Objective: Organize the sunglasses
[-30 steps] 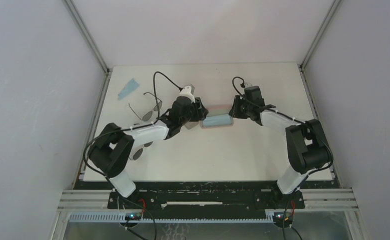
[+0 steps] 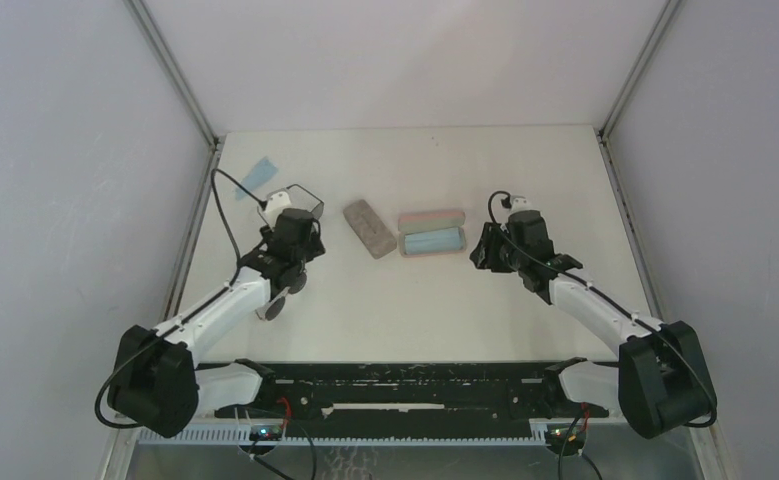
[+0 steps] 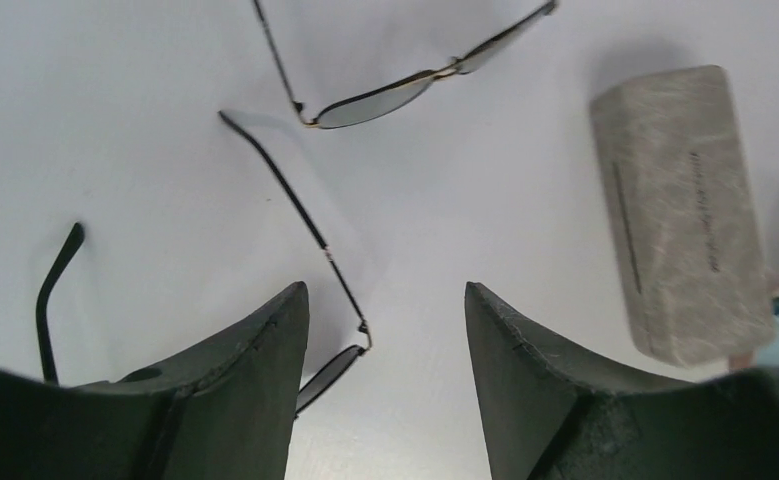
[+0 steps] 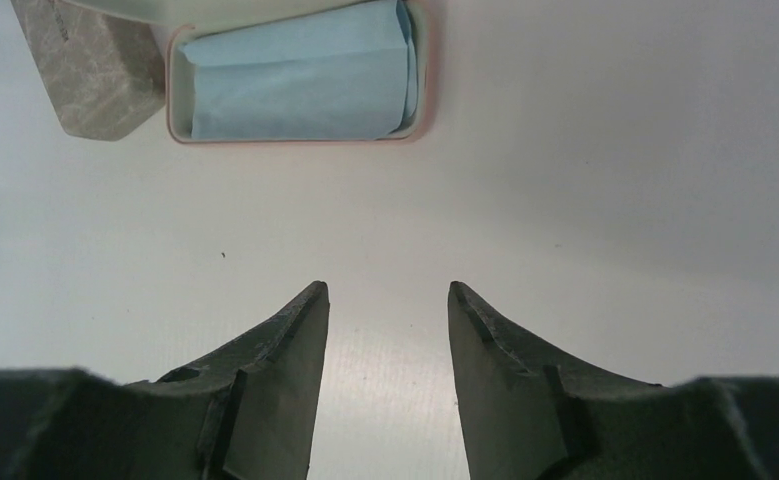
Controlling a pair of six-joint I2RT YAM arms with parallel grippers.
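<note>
One pair of sunglasses shows its grey lens (image 3: 380, 103) and thin gold frame at the top of the left wrist view. Nearer lies a second pair, its dark lens (image 3: 331, 375) partly behind my left finger, its temple reaching up and left. My left gripper is open above the table, empty, beside this pair. A lens of the near pair (image 2: 275, 308) also shows in the top view. An open case (image 4: 172, 95) with folded blue cloth (image 4: 300, 90) inside lies mid-table. Right of it, my right gripper has its fingers apart, nothing between them.
A closed grey-brown case (image 2: 369, 228) lies slanted just left of the open one. A loose blue cloth (image 2: 257, 174) rests at the far left of the table. The front middle and the right side of the table are bare.
My left gripper has moved left from the cases to over the sunglasses. My right gripper has drawn back to the right and nearer, off the open case's end. The cases have stayed put.
</note>
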